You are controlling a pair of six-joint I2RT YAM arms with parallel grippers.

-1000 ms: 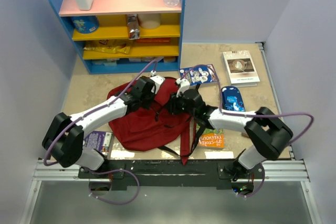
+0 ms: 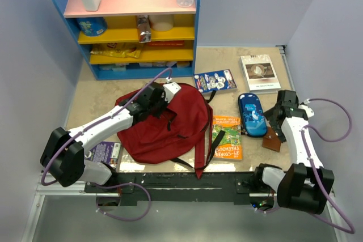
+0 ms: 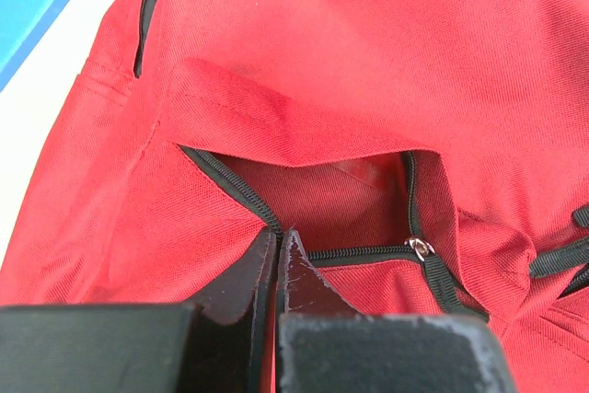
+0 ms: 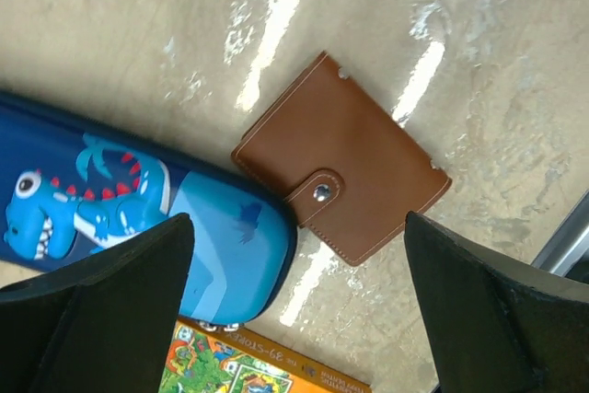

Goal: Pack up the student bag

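Note:
The red bag (image 2: 187,111) lies flat on the floor at centre left, with an unzipped pocket (image 3: 340,200) gaping in its front. At the pocket's lower zipped edge, my left gripper is shut, its tips against the fabric; whether an edge of cloth is pinched there is hard to see. My right gripper stands open above the brown wallet (image 4: 345,158), which has a snap strap. Nothing is between its fingers. Beside the wallet is the blue dinosaur pencil case (image 4: 230,236), partly covered by the left finger in the right wrist view.
An orange-green book (image 2: 228,140) lies between bag and pencil case. A blue booklet (image 2: 215,81) and a white book (image 2: 260,73) lie farther back. Another book (image 2: 103,153) is at lower left. The shelf (image 2: 142,73) stands behind the bag, and the right wall is close to my right arm.
My right arm has swung from the bag's pocket over to the far right, above the wallet. The left gripper has stayed at the pocket, with only a slight shift of its arm.

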